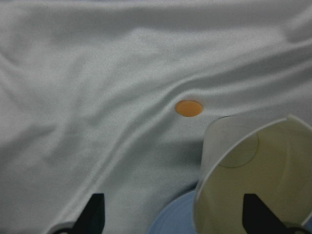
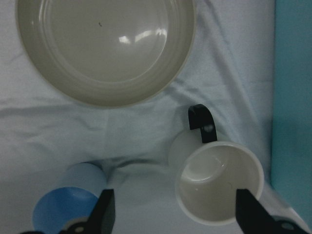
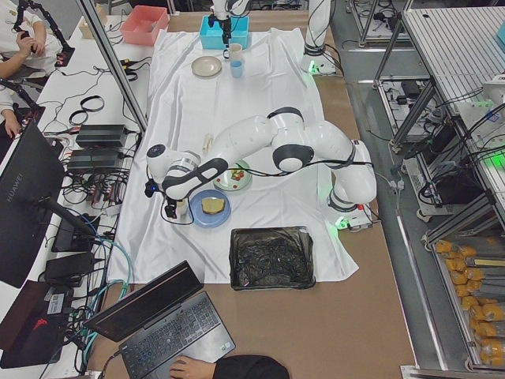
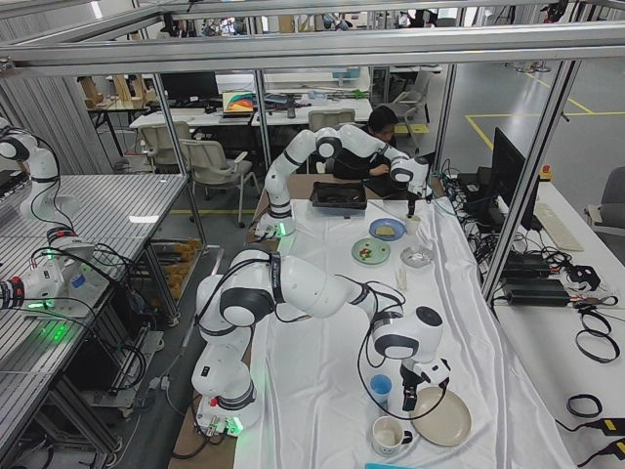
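Note:
My left gripper is open just over a cream cup (image 1: 253,175), one finger above its mouth, the other over the cloth; a small orange disc (image 1: 188,108) lies beside the cup. A blue plate (image 3: 218,219) holding a yellow item is next to it. My right gripper is open above a white mug (image 2: 219,183) with a black handle, a blue cup (image 2: 68,204) and a beige plate (image 2: 105,87).
A black lined bin (image 3: 271,257) stands at the near end, a green plate (image 4: 371,250) mid-table, a teal box (image 2: 292,97) at the far end beside the mug. A laptop (image 3: 170,332) sits by the near edge.

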